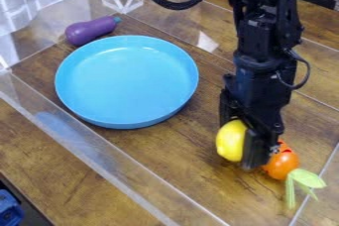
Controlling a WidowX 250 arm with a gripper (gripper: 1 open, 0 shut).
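A black gripper (252, 133) reaches down from the top right of the camera view, shut on a yellow object (232, 141) low over the wooden table. An orange carrot-like toy (282, 163) with pale green leaves (303, 180) lies just right of and partly behind the gripper's tip. The fingertips are dark and partly hard to make out against the arm.
A blue plate (126, 81) lies to the left. A purple eggplant toy (93, 31) rests at the upper left. A blue object (8, 208) is at the bottom left corner. The table's front middle is clear.
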